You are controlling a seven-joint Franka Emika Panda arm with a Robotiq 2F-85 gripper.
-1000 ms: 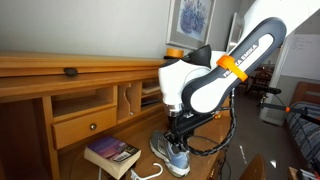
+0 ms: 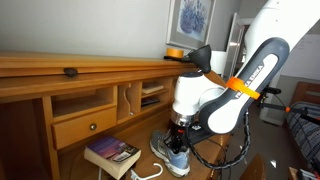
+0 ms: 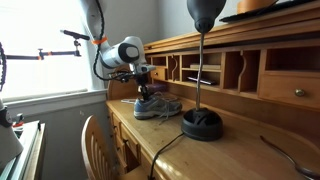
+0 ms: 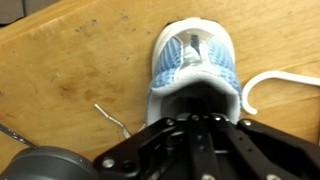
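A grey-blue running shoe [image 4: 190,45] lies on the wooden desk, heel pointing up in the wrist view. My gripper is over its dark opening, with the fingertips hard to make out against the shadow inside. The gripper looks shut, and no part of the shoe shows between its fingers. From the side, the gripper [image 3: 143,90] comes down from above onto the shoe. In the first exterior view, the shoe [image 2: 176,161] sits under the arm's wrist, which partly hides it.
A thick book [image 2: 112,152] and a white hook-shaped item [image 2: 147,172] lie left of the shoe. The black lamp base [image 3: 202,124] stands on the desk, its cord trailing near the shoe. Wooden cubbyholes [image 2: 84,103] line the back. A dark spoon-like utensil lies on the desk at front right [image 3: 235,155].
The arm has come down a little, its white upper parts and orange band sitting lower than before. The shoe, book and hook-shaped item look unmoved.
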